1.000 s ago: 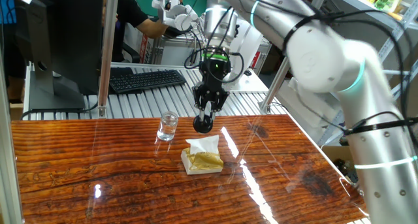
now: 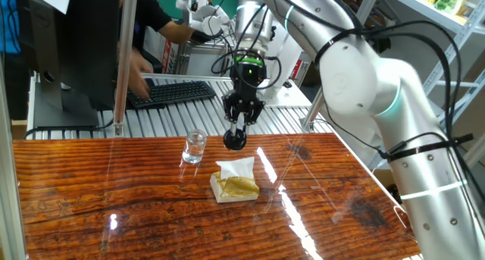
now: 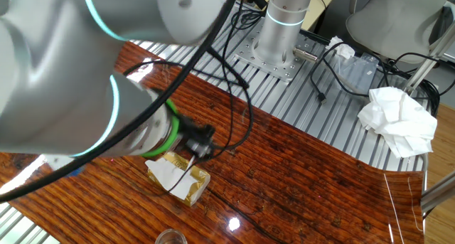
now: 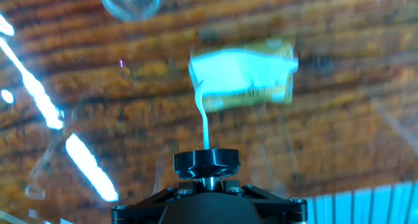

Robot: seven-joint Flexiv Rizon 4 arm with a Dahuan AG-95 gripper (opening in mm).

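Observation:
My gripper (image 2: pixel 239 117) hangs over the back part of the table, behind a tissue pack (image 2: pixel 236 187). Its fingers close around the silver neck of a black round-headed object (image 4: pixel 207 162); what this object is, I cannot tell. The tissue pack is gold and white with a white tissue (image 3: pixel 168 174) sticking out of its top. A thin pale curved strip (image 4: pixel 203 118) runs in the wrist view from the tissue toward the black head; whether it touches either is unclear. A clear glass jar (image 2: pixel 195 146) stands left of the gripper in the first exterior view.
A keyboard (image 2: pixel 168 95) and a monitor (image 2: pixel 67 63) stand behind the glossy wooden table (image 2: pixel 144 214). Crumpled white paper (image 3: pixel 398 122) lies at the table's far corner. Loose cables hang around the arm. The table's front is clear.
The upper arm has shifted a little, while the gripper stays almost in the same place with the black-headed object. Tissue pack and jar have not moved. A person's hand now shows near the keyboard.

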